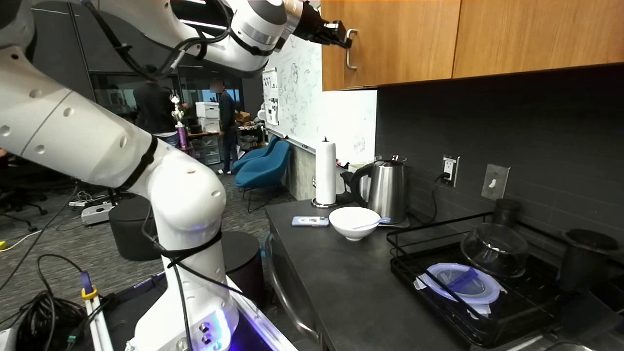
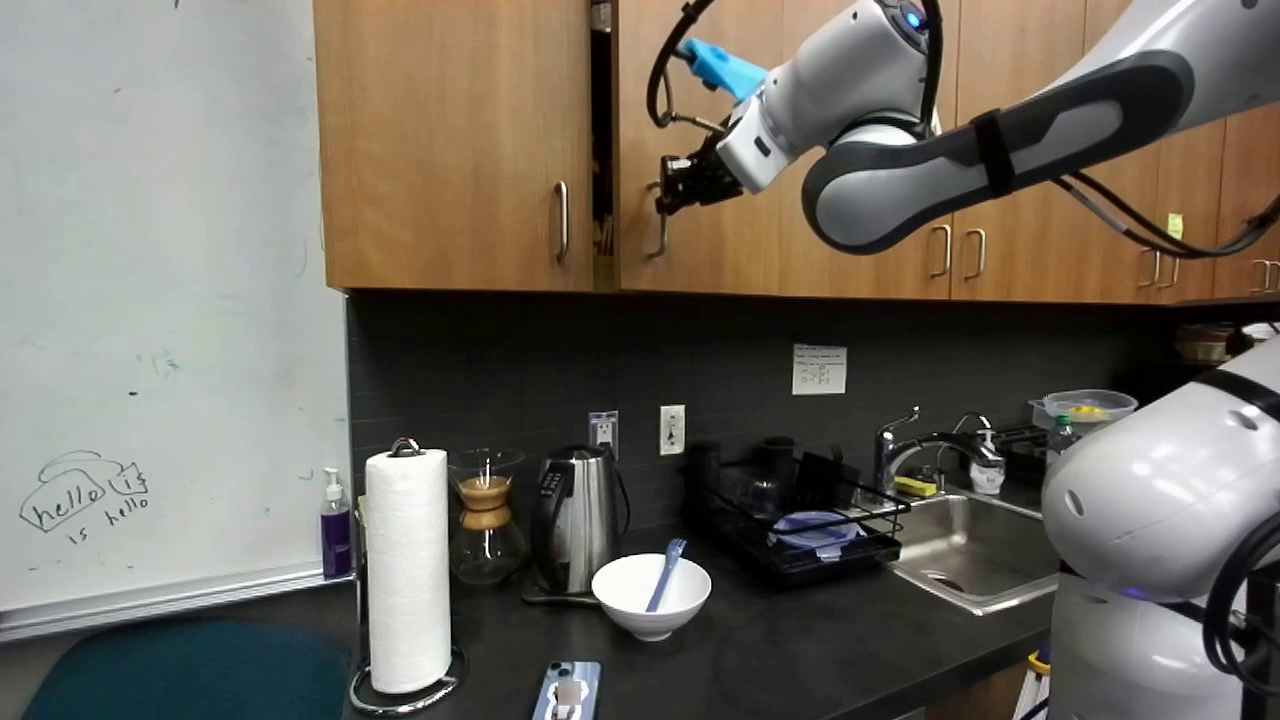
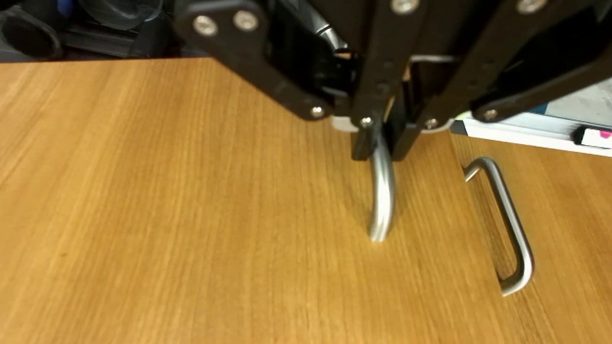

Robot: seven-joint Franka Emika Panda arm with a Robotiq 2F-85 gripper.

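Note:
High on the wooden cabinet, my gripper is shut on the metal bar handle (image 3: 383, 198) of a door (image 3: 258, 229). The handle's lower end shows below the fingertips in the wrist view; its upper part is hidden by the gripper. Seen from the second exterior view, the gripper (image 2: 667, 198) meets the handle (image 2: 657, 238) from the right. That door stands slightly ajar, a narrow dark gap (image 2: 603, 144) along its left edge. The neighbouring door (image 2: 456, 132) on the left, with its own handle (image 2: 561, 222), looks closed.
Below the cabinet, the dark counter (image 1: 327, 263) holds a paper towel roll (image 2: 408, 564), a kettle (image 2: 582, 516), a white bowl (image 2: 624, 588) with a blue utensil, a phone (image 2: 566, 692) and a black dish rack (image 1: 444, 316). A sink (image 2: 978, 540) lies to the right.

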